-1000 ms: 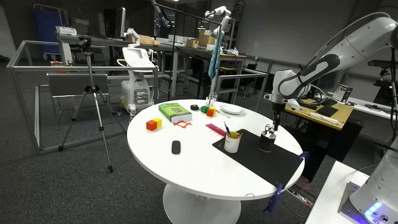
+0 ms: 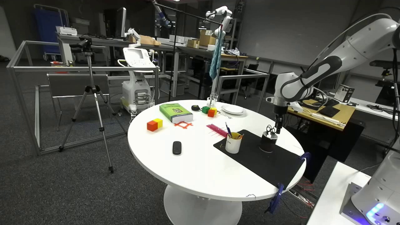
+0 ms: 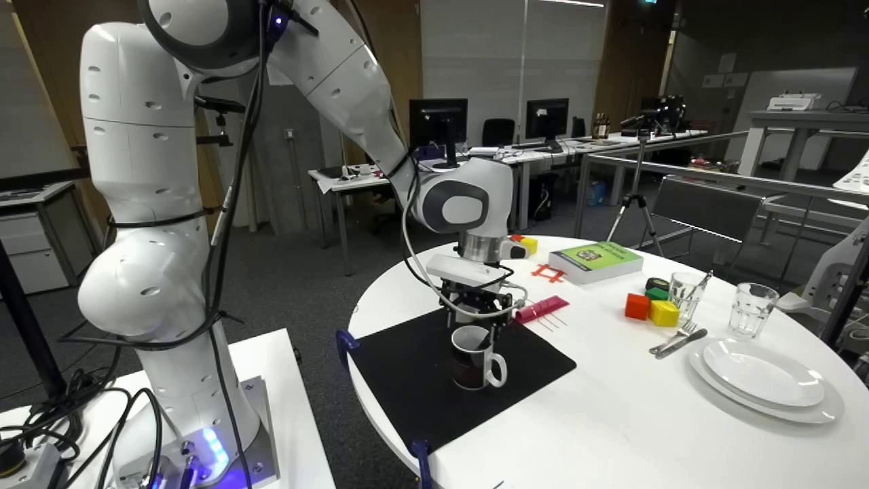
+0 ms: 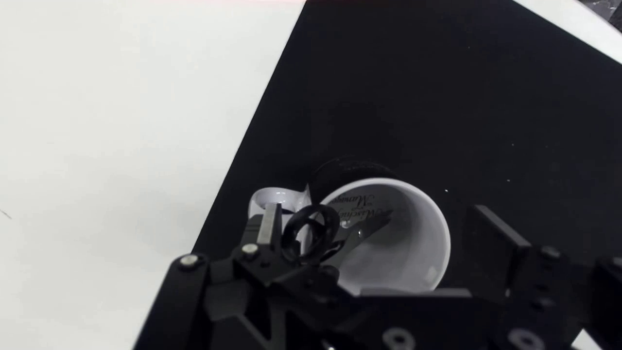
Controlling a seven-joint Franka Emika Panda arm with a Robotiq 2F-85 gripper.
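A dark mug with a white inside (image 2: 267, 145) stands upright on the black mat (image 2: 247, 155). Scissors (image 2: 270, 129) lean in it, their black handle loops rising above the rim. In the wrist view the scissors' loops (image 4: 318, 224) lie near the left finger, and the blades slope into the mug (image 4: 408, 251). Spread wide over the mug, my open gripper has one finger on each side of its mouth. Whether the left finger touches the loops cannot be told. Exterior view 2 shows the gripper (image 3: 481, 314) low above the mug, partly hidden by its cable.
A white cup with pens (image 2: 233, 144) stands on the mat's edge. A pink strip (image 2: 216, 130), a green book (image 2: 176, 113), coloured blocks (image 2: 152, 125), a black mouse (image 2: 177, 147) and plates (image 2: 232, 109) lie around the table. Blue clamps (image 2: 276, 198) grip the mat's edge.
My gripper has come down slightly and shifted a little to the right in exterior view 1. The mug and scissors look unmoved.
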